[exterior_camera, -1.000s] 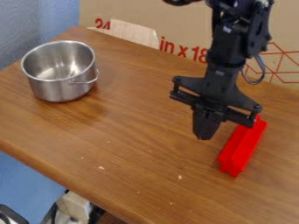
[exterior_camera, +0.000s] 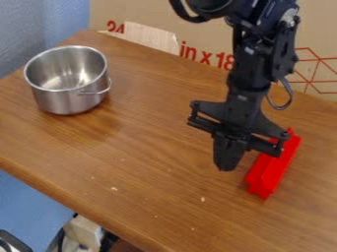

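My black gripper hangs over the right half of the wooden table, its fingertips pointing down and shut, with nothing seen between them. Just to its right a red oblong object lies on the table, angled from upper right to lower left, its upper part close behind the gripper's housing.
A steel pot with wire handles stands at the back left of the table. Printed cardboard lines the back. The middle and front of the table are clear.
The gripper has shifted very slightly, a little lower and to the left. The red object and the pot look unmoved.
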